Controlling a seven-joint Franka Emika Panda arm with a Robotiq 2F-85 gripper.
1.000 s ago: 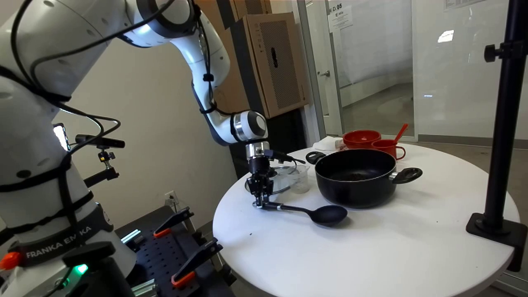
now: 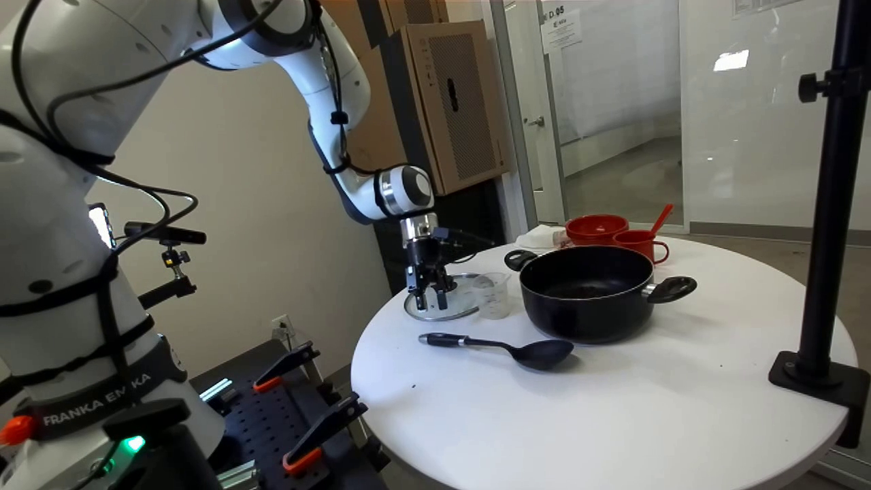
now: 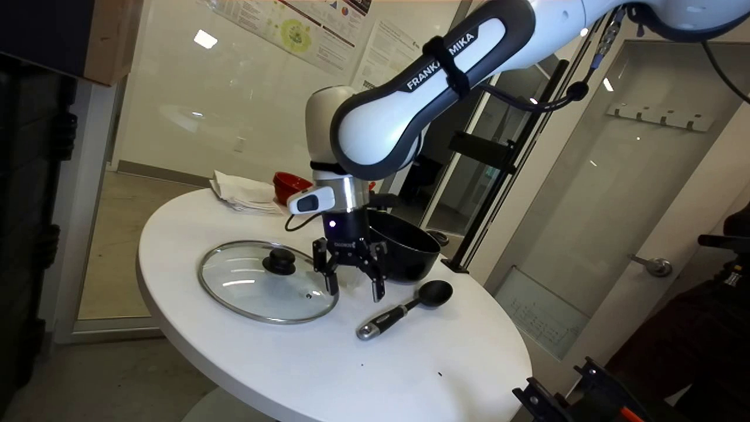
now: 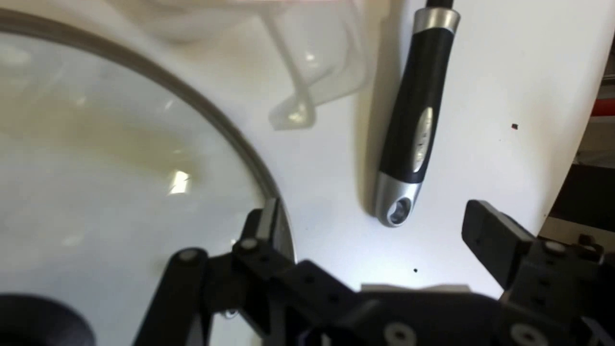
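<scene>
My gripper (image 3: 355, 287) is open above the table, its fingers wide apart and nothing between them. In the wrist view, one of the fingers (image 4: 268, 222) overlaps the rim of the glass lid (image 4: 75, 167); the other is off to the right. A black spoon (image 2: 543, 354) lies flat on the table, and its handle (image 4: 416, 115) is ahead of the gripper, apart from both fingers. The lid (image 3: 239, 285) rests knob up beside the gripper. Right of the lid stands a clear measuring cup (image 2: 491, 295). A black two-handled pot (image 2: 584, 306) sits behind the spoon, uncovered.
Behind the pot are a red bowl (image 2: 596, 229), a red mug (image 2: 641, 242) with a red utensil, and a white cloth (image 3: 242, 191). A black post (image 2: 825, 204) is clamped at the table's right edge. The table's front is clear.
A second ago the gripper was down at the end of the spoon's handle. It has since risen and shifted toward the lid, its fingers now spread. The spoon stays on the table.
</scene>
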